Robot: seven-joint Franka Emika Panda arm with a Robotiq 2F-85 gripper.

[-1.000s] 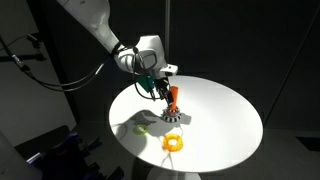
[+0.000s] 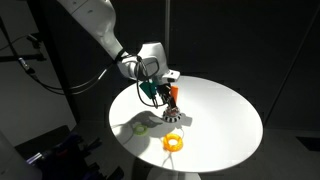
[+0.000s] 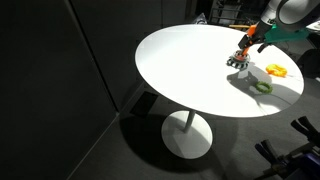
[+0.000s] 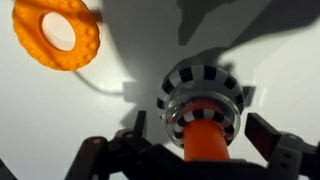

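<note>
A clear round piece with black-and-white checkered bands (image 4: 183,82) stands on the white table, and an orange upright piece (image 4: 204,141) rises from it. In exterior view 1 the checkered piece (image 2: 172,115) is near the table's middle, with the orange piece (image 2: 174,94) above it. My gripper is open over them; in the wrist view its dark fingers (image 4: 128,148) show on either side of the orange piece. Whether either finger touches it I cannot tell.
An orange ring with a bumpy edge (image 4: 58,34) lies flat near the checkered piece. A green ring (image 2: 140,128) also lies on the round white table (image 2: 225,115). Much of the tabletop is bare, especially on the right in exterior view 1.
My arm has come lower and slightly right in exterior view 1, bringing the gripper closer to the orange piece. The rings and checkered piece stay where they were.
</note>
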